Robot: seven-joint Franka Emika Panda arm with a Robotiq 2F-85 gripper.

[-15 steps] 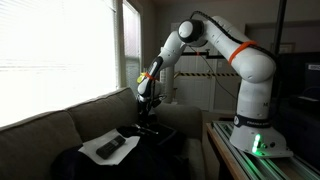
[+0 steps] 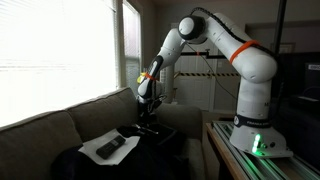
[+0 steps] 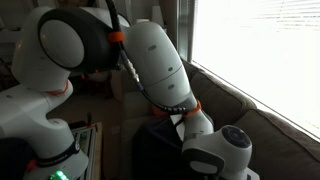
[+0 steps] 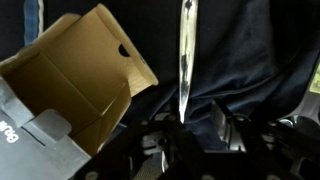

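In the wrist view, a long shiny metal utensil (image 4: 187, 50) lies on dark cloth (image 4: 240, 45). Its near end reaches down toward the left finger of my gripper. The fingers stand apart, and no object shows clearly gripped between them; dark cloth lies beneath. An open cardboard box (image 4: 75, 75) is left of the utensil, and its inside looks empty. From exterior view 1 my gripper (image 2: 149, 108) points down low over the dark cloth on the sofa, its fingertips too small to make out.
Scissors (image 4: 306, 108) show partly at the right edge of the wrist view. A pale item with a dark device (image 2: 108, 148) lies on the sofa (image 2: 45, 140) nearer the camera. The sofa's backrest stands along one side, with a wooden table edge (image 2: 235, 160) at the right.
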